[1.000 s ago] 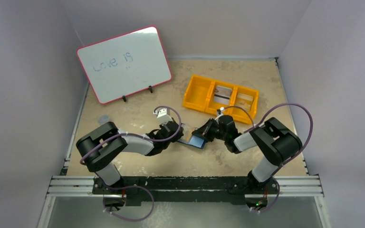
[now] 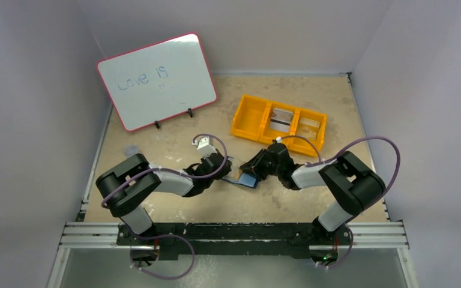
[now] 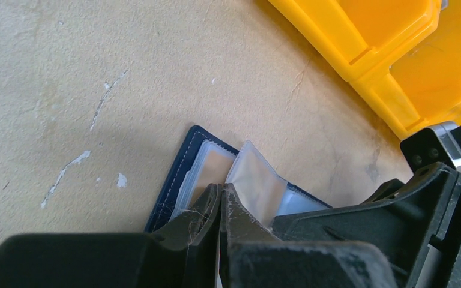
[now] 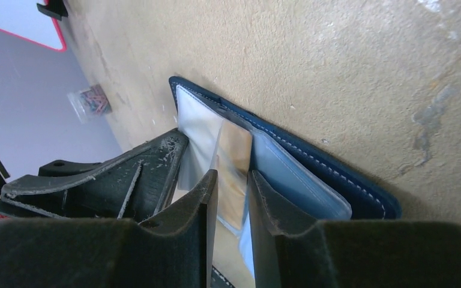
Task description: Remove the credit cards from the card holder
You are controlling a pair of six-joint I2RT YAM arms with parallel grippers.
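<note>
The dark-blue card holder lies on the table between my grippers, with translucent sleeves and a tan card showing. My left gripper is shut at the holder, its tips over the sleeves; whether anything thin is between them is hidden. My right gripper is part open, its fingertips at either side of the tan card's lower part. Each wrist view also shows part of the other gripper beside the holder.
A yellow three-compartment tray stands behind, cards lying in two compartments. A whiteboard is at back left, a small clear container at left. Table space is free in front of the holder.
The right arm has shifted slightly, its elbow and gripper moving a little against the holder. The left gripper stays in nearly the same place.
</note>
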